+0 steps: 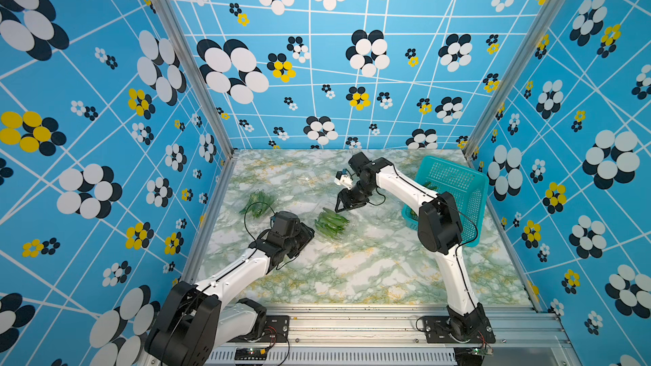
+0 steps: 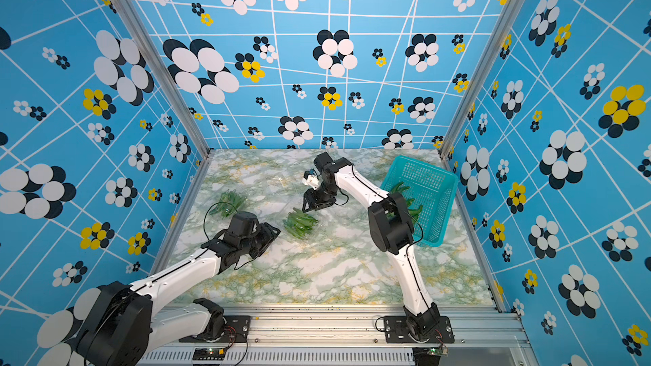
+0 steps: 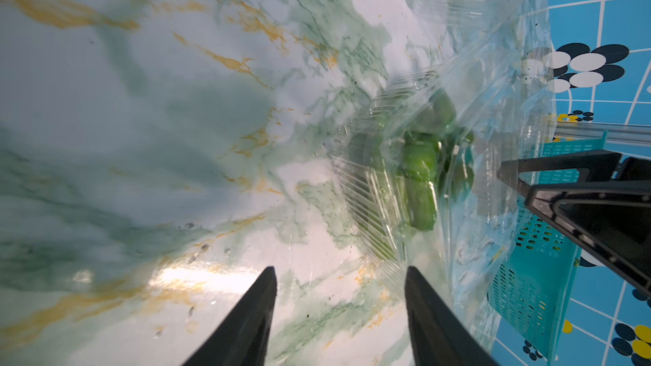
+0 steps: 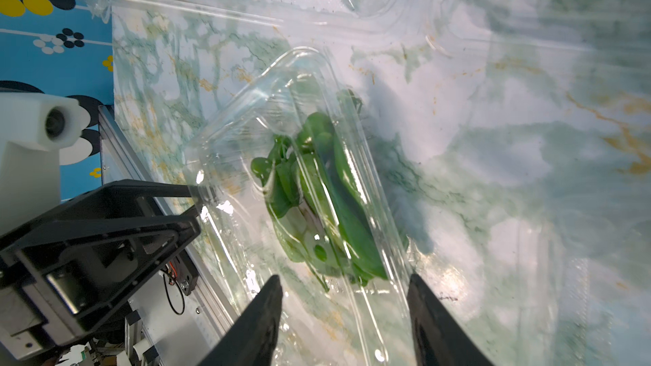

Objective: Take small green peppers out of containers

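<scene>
A clear plastic container point(image 4: 223, 137) with several green peppers point(image 4: 342, 213) inside is tilted up in the right wrist view. The same peppers point(image 1: 332, 222) lie mid-table in the top left view. My left gripper point(image 1: 309, 236) is on their left, its fingers point(image 3: 254, 318) parted with nothing seen between them. In the right wrist view its fingertips are close by the container's left rim. Behind the peppers stands my right gripper, fingers point(image 4: 268, 318) apart. The container's clear rim crosses that gap in view; whether it lies between the fingers is unclear.
A teal basket point(image 2: 444, 196) at the right holds several green peppers point(image 2: 407, 196), partly behind my right arm. Another bunch of greens point(image 1: 257, 203) lies at the left. Other clear containers point(image 4: 529, 20) are around; the front of the table looks free.
</scene>
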